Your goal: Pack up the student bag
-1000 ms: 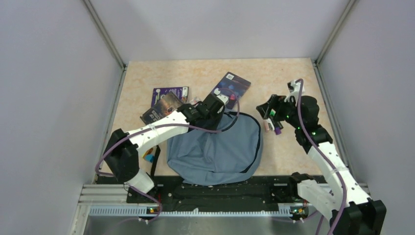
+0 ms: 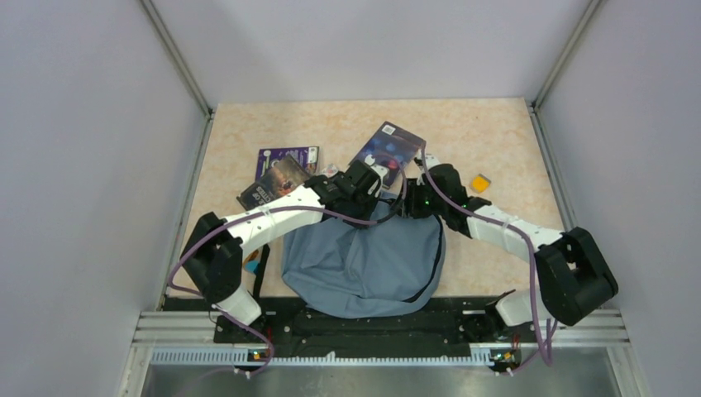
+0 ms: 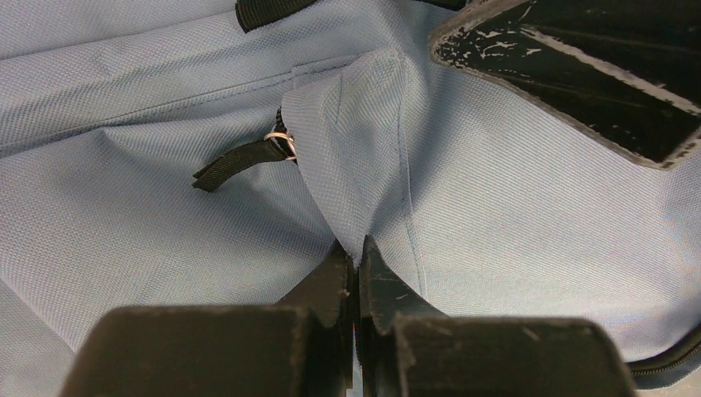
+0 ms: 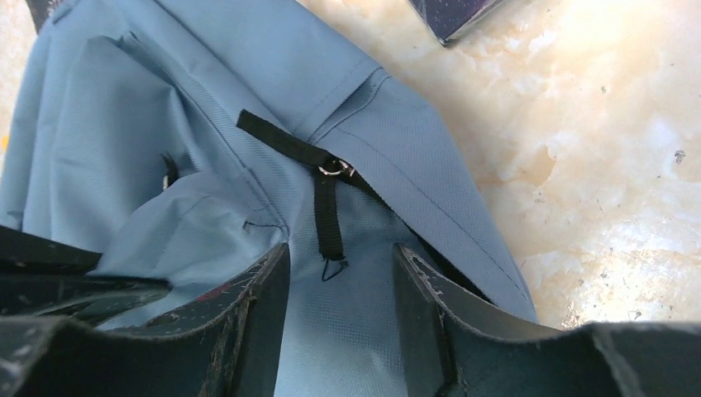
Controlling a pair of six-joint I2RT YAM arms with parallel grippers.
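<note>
The blue-grey fabric bag (image 2: 355, 256) lies unzipped at the table's front, its black zipper edge curving along the right side. At its upper edge my left gripper is shut on a pinched fold of bag cloth (image 3: 351, 165), the fingers (image 3: 376, 281) pressing from both sides. My right gripper stands part open just above the bag's upper right, with bag cloth and a black zipper pull (image 4: 328, 215) showing between its fingertips. Whether these touch the cloth I cannot tell. The left gripper's fingers (image 4: 91, 294) also show in the right wrist view.
A dark blue book (image 2: 397, 145) lies behind the bag. A purple book (image 2: 273, 157) and a brown book (image 2: 281, 178) overlap at the back left. A small yellow object (image 2: 480, 183) sits at right. The back right of the table is clear.
My right gripper has moved left from the right of the bag to its upper edge, close beside the left gripper. The left gripper has shifted slightly to the right and forward.
</note>
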